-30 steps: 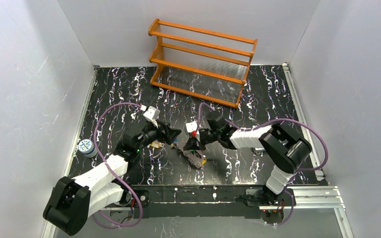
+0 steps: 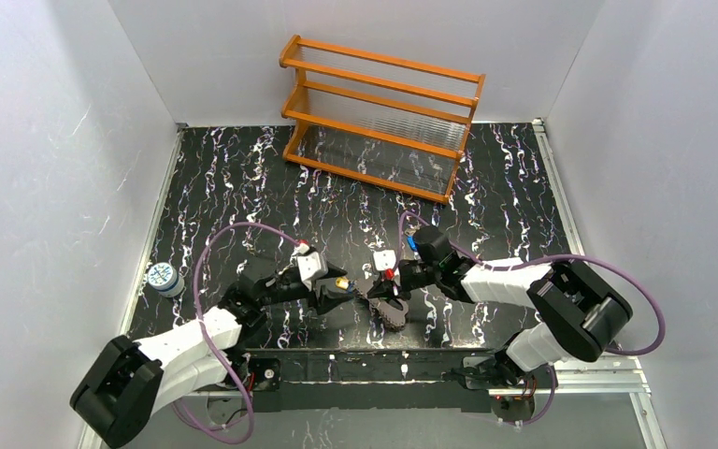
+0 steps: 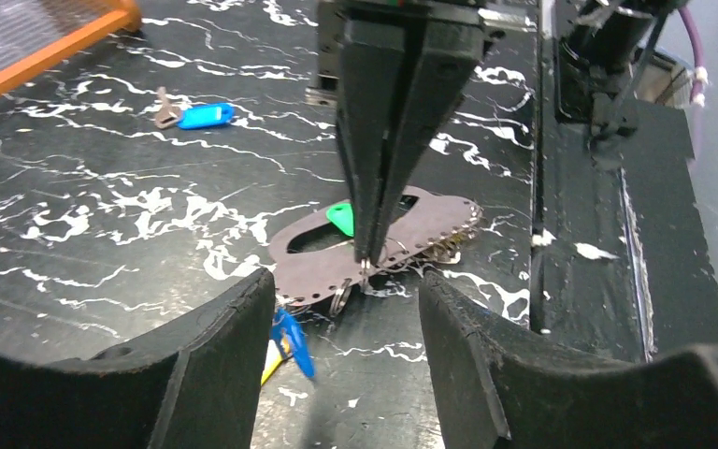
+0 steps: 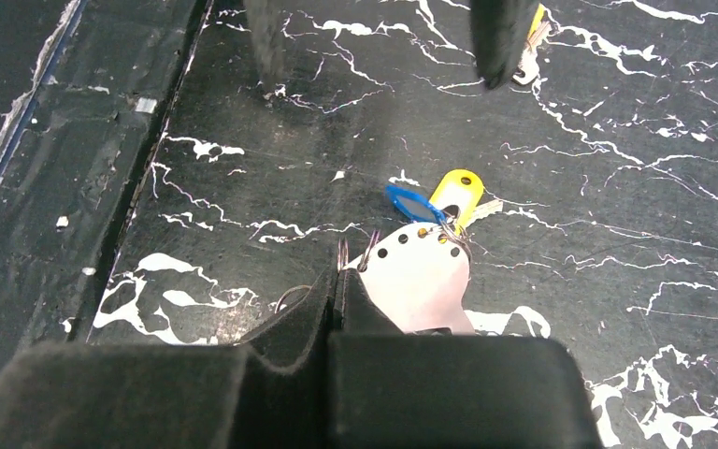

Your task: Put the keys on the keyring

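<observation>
My right gripper is shut at the edge of the pale, flat keyring holder (image 2: 393,316), with a small metal ring at its fingertips. In the right wrist view, a blue tag (image 4: 416,203) and a yellow tag (image 4: 458,194) with a key (image 4: 486,210) hang by a ring from the holder's end. A green tag (image 3: 341,218) shows at the holder's opening in the left wrist view. My left gripper (image 2: 349,286) stands open, facing the holder, its fingers (image 3: 229,337) wide apart with nothing gripped between them.
Behind the holder lies a loose key (image 3: 165,110) with a blue tag (image 3: 206,116). Another key (image 4: 530,54) with a yellow tag lies near my left gripper. A wooden rack (image 2: 379,117) stands at the back; a round white-and-blue container (image 2: 165,277) sits far left.
My right gripper has moved right and toward the front edge, taking the holder with it. The left gripper has followed rightward and forward, and remains close to it.
</observation>
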